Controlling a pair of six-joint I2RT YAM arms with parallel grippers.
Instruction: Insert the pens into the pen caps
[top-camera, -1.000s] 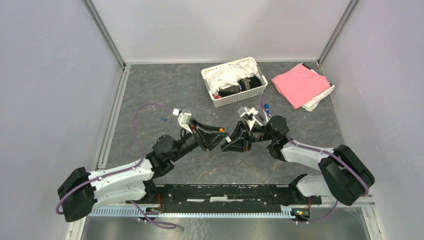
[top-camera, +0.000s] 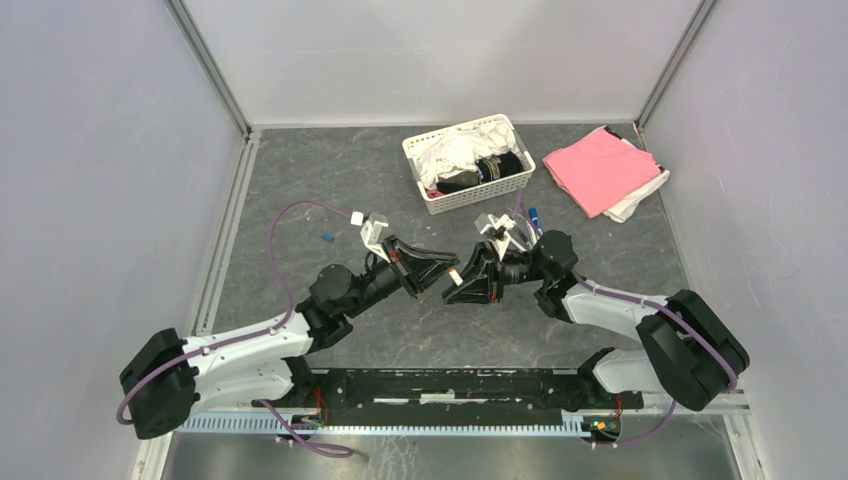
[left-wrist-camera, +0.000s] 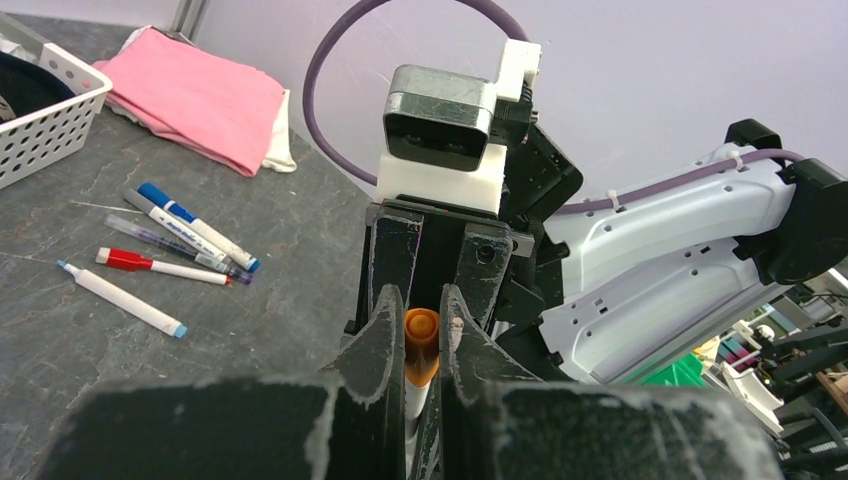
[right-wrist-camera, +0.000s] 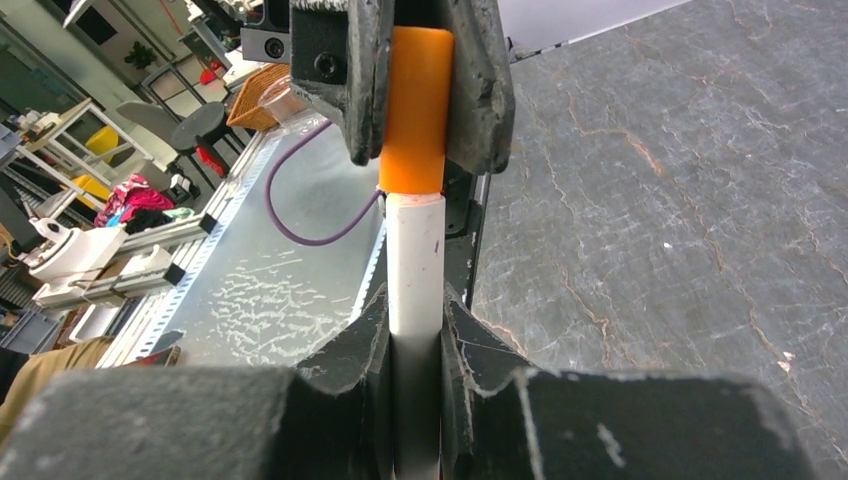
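Observation:
My two grippers face each other over the middle of the table. The left gripper (top-camera: 443, 264) is shut on an orange cap (right-wrist-camera: 416, 105). My right gripper (top-camera: 462, 280) is shut on a white pen barrel (right-wrist-camera: 415, 280), which stands in line with the cap and meets its end; how far it is inside cannot be told. In the left wrist view several loose pens lie on the table: a white pen (left-wrist-camera: 125, 300), a red-capped marker (left-wrist-camera: 125, 259) and blue-and-white markers (left-wrist-camera: 200, 230).
A white basket (top-camera: 470, 200) with cloths is at the back middle, pink towels (top-camera: 600, 170) at the back right. A small blue piece (top-camera: 328, 237) lies left of centre. The front and left of the table are clear.
My left gripper has shifted slightly rightward toward the pen in the right gripper, and the orange cap is less visible from above. The right arm looks still.

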